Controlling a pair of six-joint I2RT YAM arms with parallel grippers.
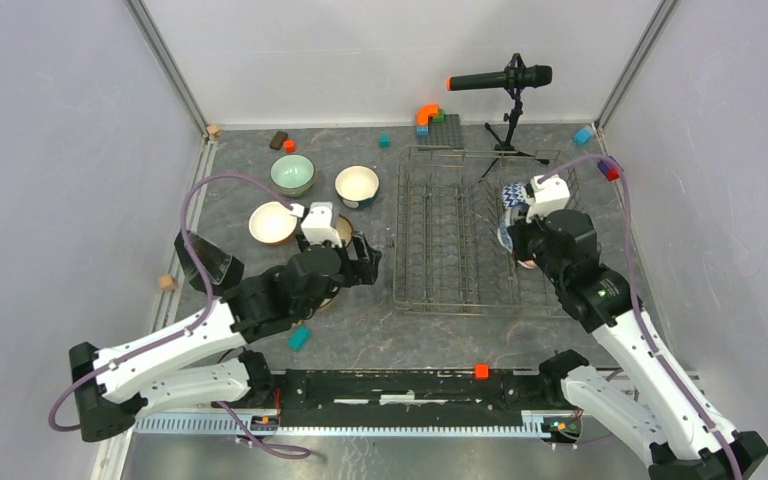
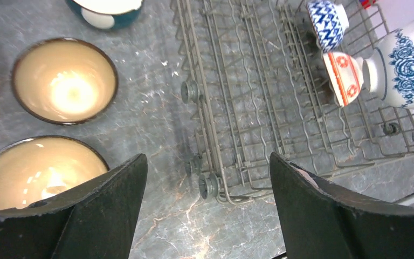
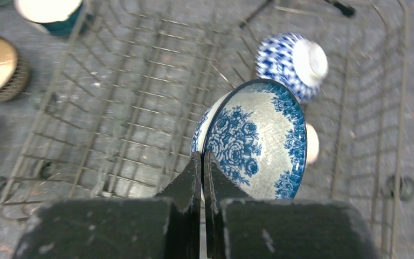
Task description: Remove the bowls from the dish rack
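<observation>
The wire dish rack (image 1: 440, 230) holds a blue-patterned bowl (image 2: 326, 24), a red-patterned bowl (image 2: 340, 78) and, in my right gripper, a white bowl with blue roses (image 3: 234, 140); the fingers are closed on its rim, and it appears lifted above the others. My left gripper is over the bowls left of the rack, fingers apart and empty. Those bowls include a mint one (image 1: 292, 170), cream ones (image 1: 357, 183) (image 1: 270, 222) and tan ones (image 2: 64, 78) (image 2: 38, 167).
A microphone on a tripod (image 1: 500, 78) stands behind the rack. Small blocks (image 1: 384, 141) lie around the edges, and a dark object (image 1: 205, 262) stands at the left. The front strip of counter is mostly clear.
</observation>
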